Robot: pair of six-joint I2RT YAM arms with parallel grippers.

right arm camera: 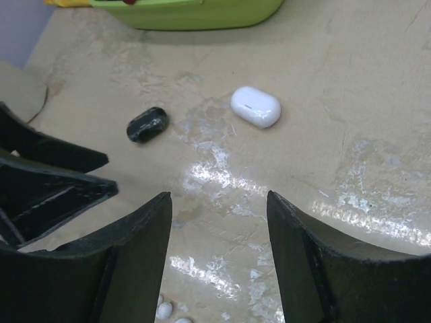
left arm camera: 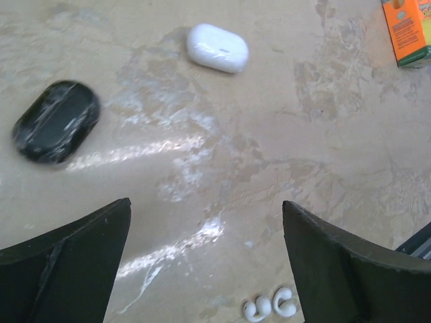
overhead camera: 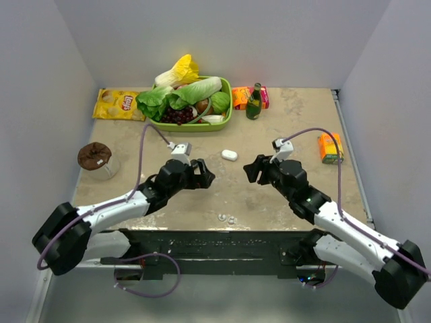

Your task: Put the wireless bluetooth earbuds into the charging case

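Note:
A white charging case (overhead camera: 229, 155) with rounded ends lies by itself on the table in front of the green basket; its lid looks closed. Two small white earbuds (overhead camera: 227, 219) lie side by side near the front edge, apart from the case. In the left wrist view the earbuds (left arm camera: 267, 307) show beside one fingertip, and the case (left arm camera: 217, 48) is farther off. My left gripper (overhead camera: 203, 173) hovers left of the case, open and empty. To the right of the case, my right gripper (overhead camera: 254, 169) is parted, with only bare table (right arm camera: 222, 222) between its fingers.
A dark, glossy oval object (left arm camera: 56, 121) lies left of the case. Behind are a green basket (overhead camera: 195, 126) of vegetables and a bottle (overhead camera: 254, 101). An orange box (overhead camera: 330, 148) stands at right. Open table surrounds the earbuds.

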